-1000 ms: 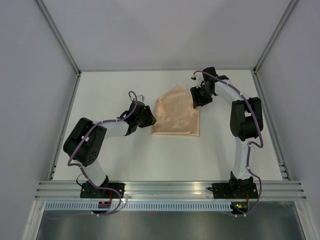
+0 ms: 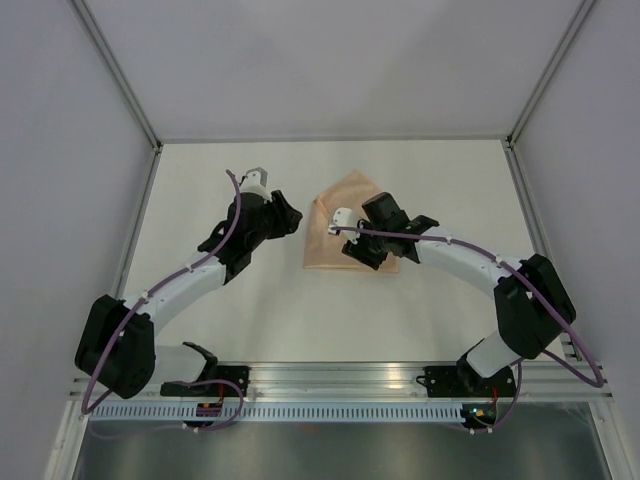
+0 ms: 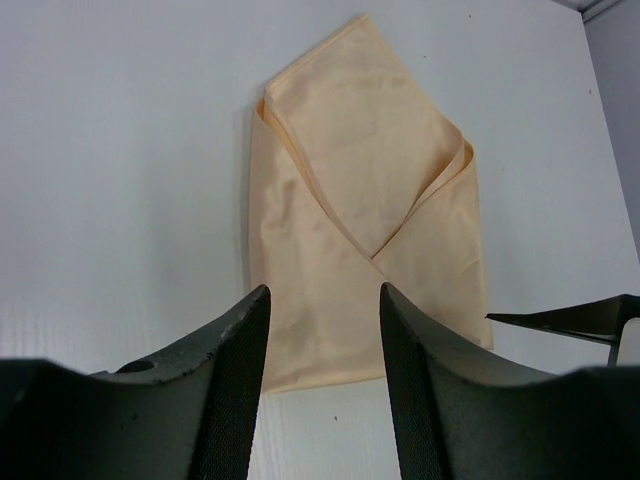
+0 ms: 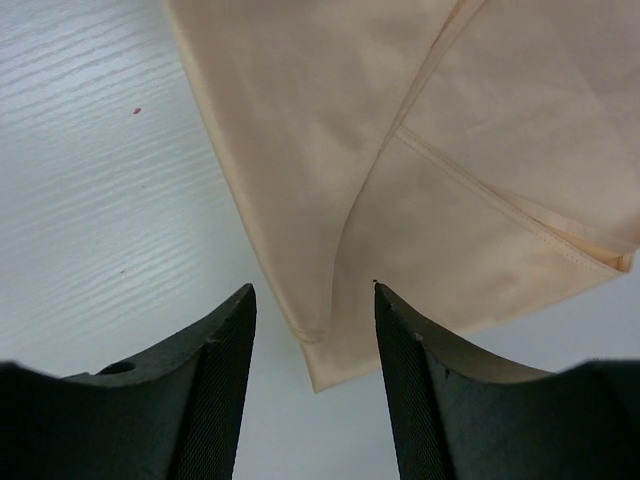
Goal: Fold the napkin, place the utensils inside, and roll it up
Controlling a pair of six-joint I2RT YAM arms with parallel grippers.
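The peach napkin [image 2: 330, 240] lies on the white table with its sides folded into creased flaps; it fills much of the left wrist view [image 3: 310, 250] and the right wrist view [image 4: 290, 190]. My left gripper [image 2: 288, 220] hangs left of the napkin, its fingers apart with nothing between them [image 3: 325, 300]. My right gripper [image 2: 362, 250] is over the napkin's lower right part, partly hiding it, and stands open and empty [image 4: 312, 300]. I see no utensils in these views.
The white table [image 2: 220, 320] is bare around the napkin on all sides. Grey walls and metal rails border it.
My left gripper has moved up and away from the table, slightly leftward. My right gripper has swept from the napkin's upper right toward the front and left, over its lower part.
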